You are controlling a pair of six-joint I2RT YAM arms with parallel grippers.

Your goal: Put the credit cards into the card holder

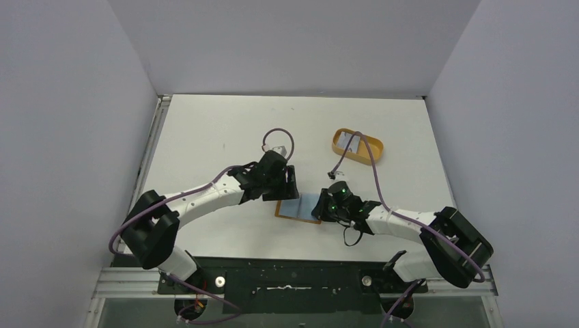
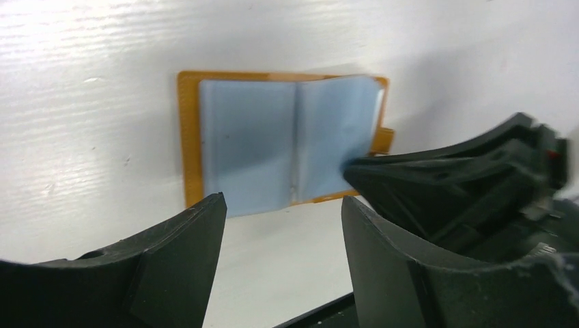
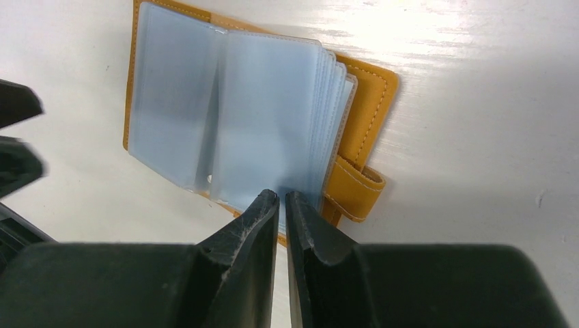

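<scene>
The card holder, tan leather with pale blue sleeves, lies open on the table (image 1: 289,209) (image 2: 247,143) (image 3: 261,116). My right gripper is at the edge of its right-hand sleeves, fingers closed on what looks like the sleeve edges, though the tips hide this. My left gripper is open over the holder, nothing between its fingers. In the top view an orange oval tray (image 1: 372,152) at the back holds pale flat items, perhaps cards.
The white table (image 1: 218,130) is clear at the back left and left. The dark front rail (image 1: 287,266) runs along the near edge. Grey walls stand around.
</scene>
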